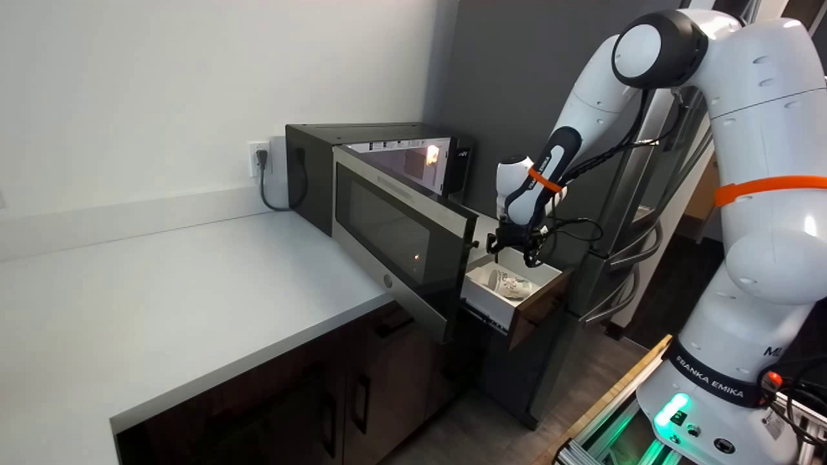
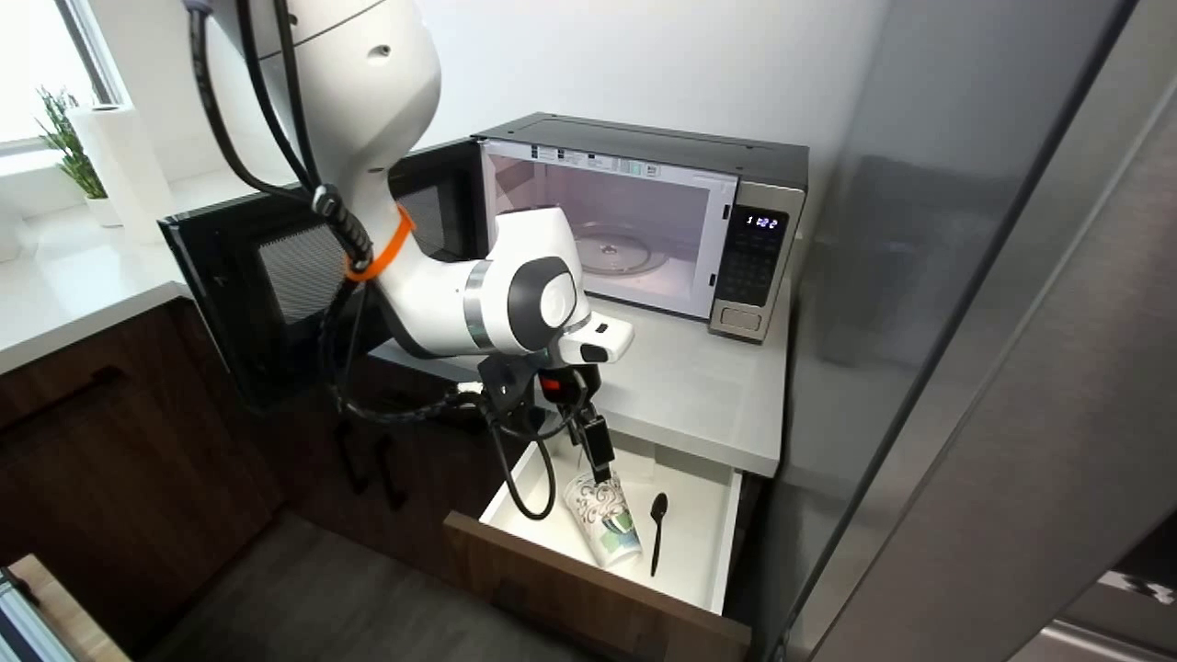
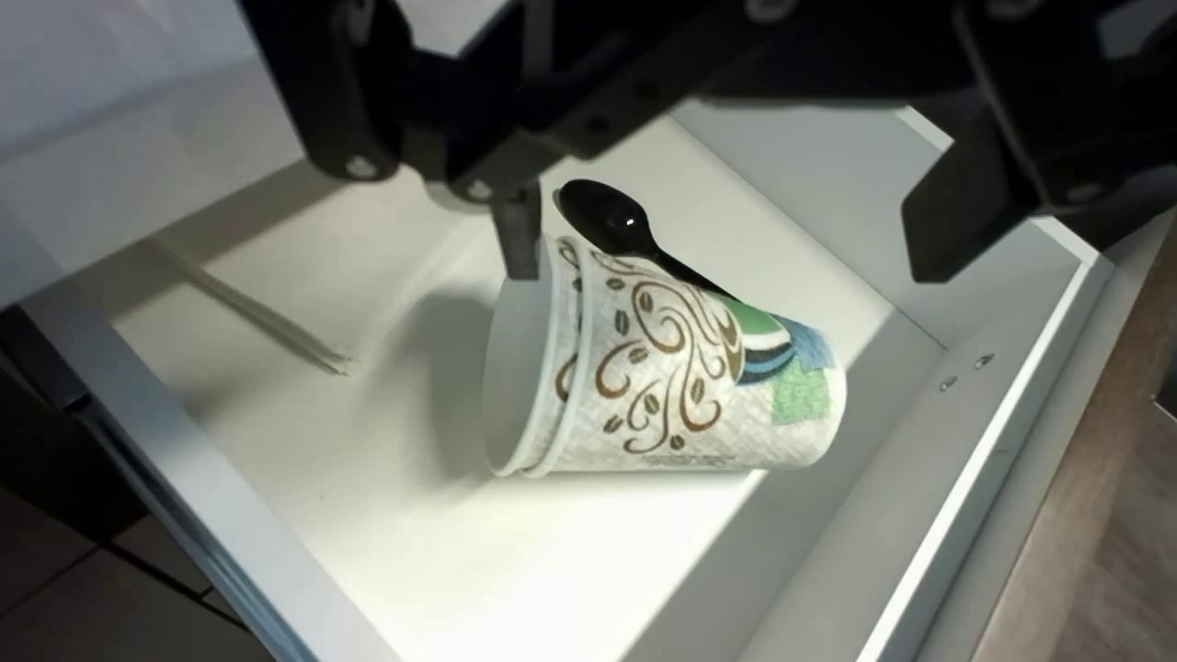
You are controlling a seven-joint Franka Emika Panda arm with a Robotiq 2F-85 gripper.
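Note:
On its side in the pulled-out drawer [image 2: 690, 513] lies a white paper cup [image 3: 673, 370] with brown swirls and green-blue patches; a double rim at its mouth suggests stacked cups. A black spoon [image 3: 609, 217] lies beside it, its handle partly hidden behind the cup in the wrist view. My gripper is open above the cup, its two fingers far apart and nothing held between them. One fingertip [image 3: 516, 237] appears near the cup's rim; whether it touches cannot be told. From the front, the gripper hangs over the drawer's back part.
A microwave [image 2: 651, 149] stands on the counter above the drawer, its door [image 1: 403, 236] swung wide open close to the arm. A fridge [image 2: 938, 331] borders the right side. A thin pale stick-like thing [image 3: 259, 314] lies in the drawer.

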